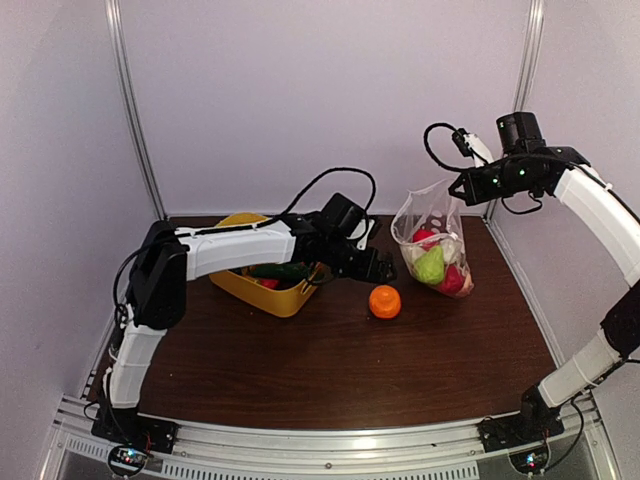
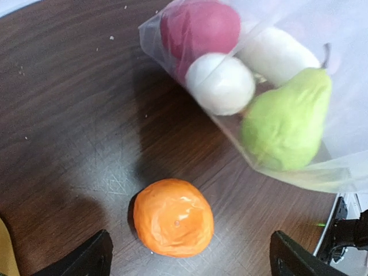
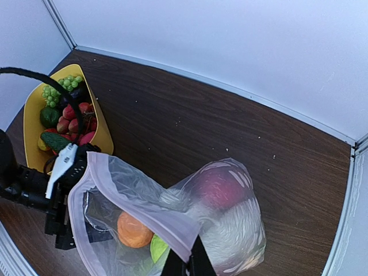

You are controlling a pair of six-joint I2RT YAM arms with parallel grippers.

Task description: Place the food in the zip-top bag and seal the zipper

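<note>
An orange (image 1: 384, 302) lies on the dark table just left of and in front of the zip top bag (image 1: 418, 215), which holds red, white and green food. In the left wrist view the orange (image 2: 172, 217) sits below and between the fingertips of my left gripper, which is open and empty, hovering over it. My right gripper (image 1: 458, 188) is shut on the bag's rim, holding it up; in the right wrist view the zipper edge (image 3: 141, 201) runs to its fingertips.
A yellow bin (image 1: 281, 305) of fruit and vegetables, including grapes and a cucumber, stands at the back left, partly behind the left arm. The front of the table is clear. Walls surround the back and sides.
</note>
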